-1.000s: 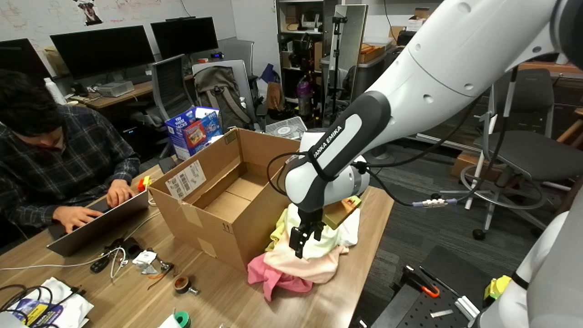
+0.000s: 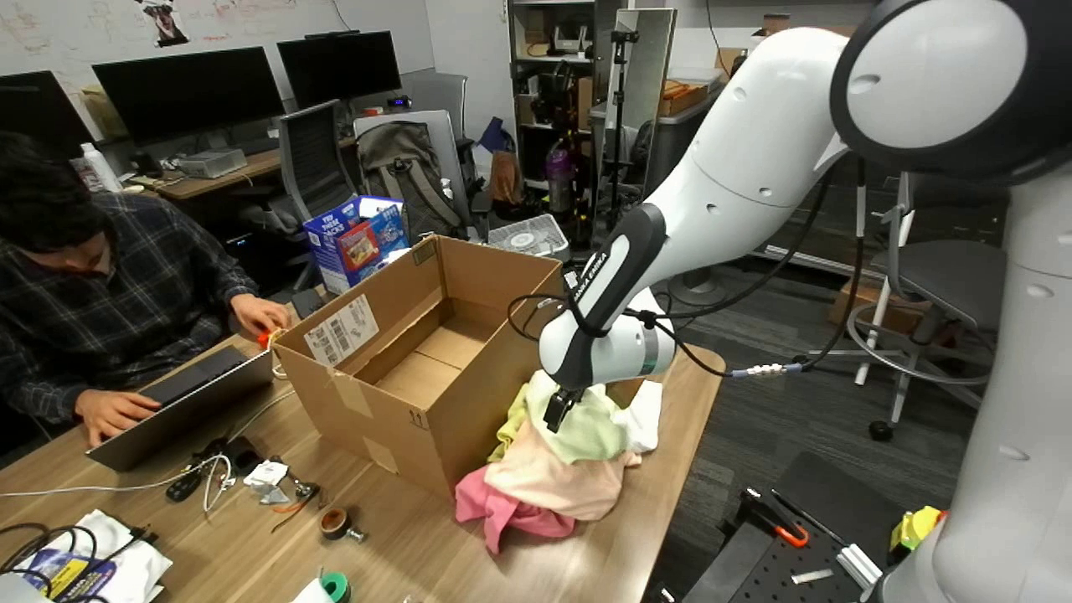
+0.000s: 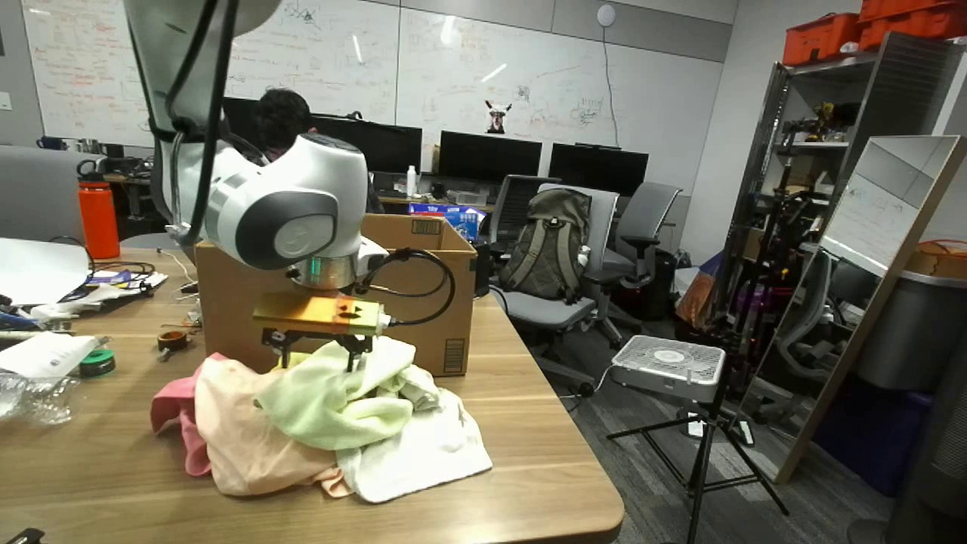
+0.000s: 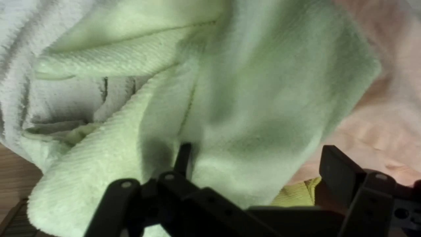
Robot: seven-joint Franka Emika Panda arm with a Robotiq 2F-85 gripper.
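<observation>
A heap of cloths lies on the table against a cardboard box. On top is a pale green cloth (image 3: 331,403), with a peach cloth (image 3: 240,426) and a pink cloth (image 2: 512,511) to one side. A white cloth (image 3: 421,458) spreads out at the other side, and a bit of yellow cloth (image 4: 296,195) shows beneath. My gripper (image 3: 319,352) points down at the top of the heap, its fingers apart. In the wrist view, one fingertip (image 4: 184,154) is over or against the green cloth; the other finger (image 4: 340,173) stands near the green cloth's edge, by the peach and yellow.
The open cardboard box (image 2: 367,417) appears empty and stands close behind my gripper. A person works at a laptop (image 2: 191,407) beyond it. Tape rolls (image 2: 334,523) and small parts lie on the table. Bare table (image 3: 535,453) stretches toward the corner past the white cloth.
The arm has swung and the gripper has turned. Its fingers have shifted a little, from over the peach cloth to over the green one. The green cloth shows more clearly; the heap looks otherwise the same.
</observation>
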